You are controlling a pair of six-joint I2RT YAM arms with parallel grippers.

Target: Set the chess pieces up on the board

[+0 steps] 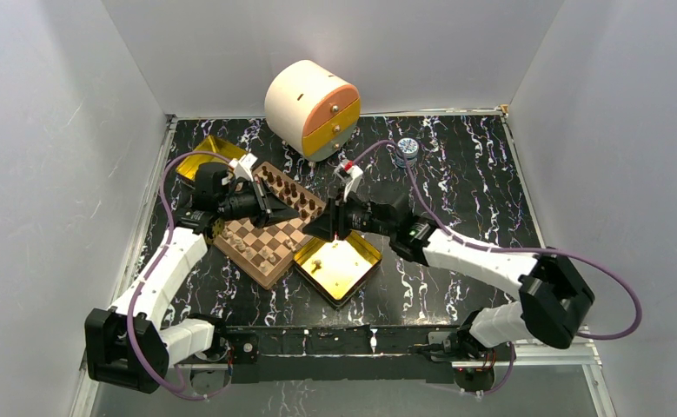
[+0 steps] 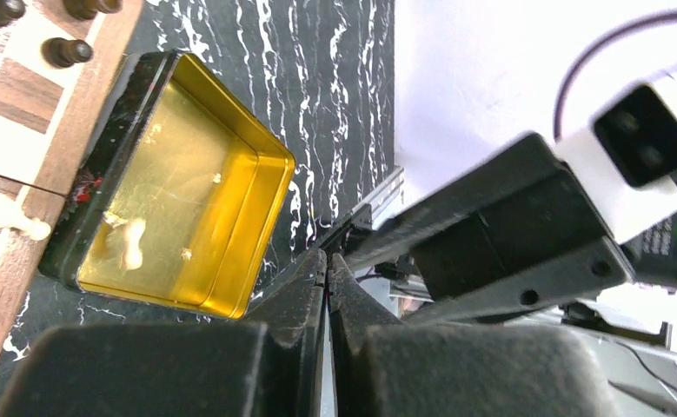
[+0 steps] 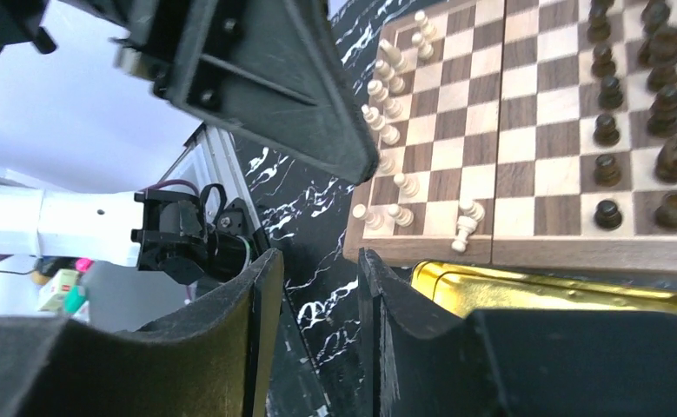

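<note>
A pale chess piece lies, blurred, in the gold tray, outside my left fingers; in the top view a small piece shows inside that tray. My left gripper is shut, its tips meeting with nothing between them. Beside it, over the board's right edge, my right gripper stands open with an empty gap. The wooden chessboard lies below both. White pieces line one side and dark pieces the other. One white pawn lies on its side near the edge.
A second gold tray sits behind the left arm. At the back stand a rounded drawer cabinet and a small round tin. The marble tabletop is clear on the right.
</note>
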